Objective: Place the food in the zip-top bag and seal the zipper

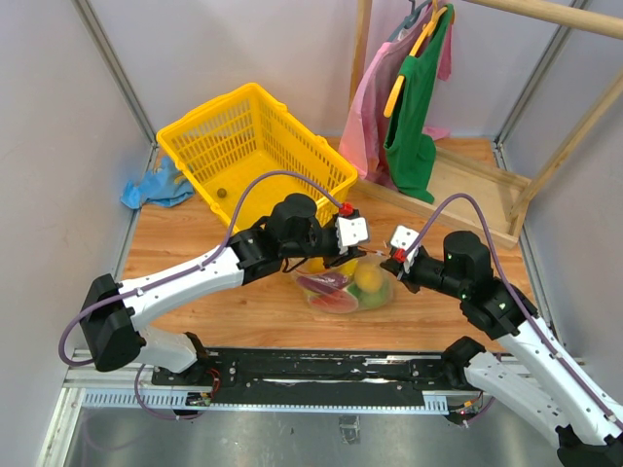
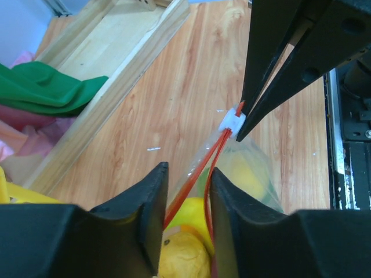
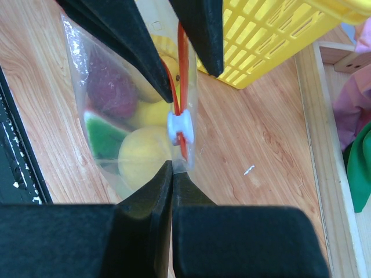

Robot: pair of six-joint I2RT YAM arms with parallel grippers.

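Observation:
The clear zip top bag (image 1: 341,304) lies on the table with several pieces of colourful food in it, among them a yellow fruit (image 1: 368,277). Its red zipper (image 2: 191,188) has two strips, spread apart towards my left gripper. A white slider (image 3: 180,127) sits on the zipper close to my right gripper, which is shut on the bag's end. Part open, my left gripper has the zipper strips passing between its fingers, a short way from the slider. In the top view the left arm partly covers the bag.
The yellow basket (image 1: 185,136) stands behind the left arm. Hanging clothes (image 1: 414,126) and a wooden rack base (image 1: 477,185) take up the back right. A blue cloth (image 1: 161,188) lies at the left. Table in front of the bag is clear.

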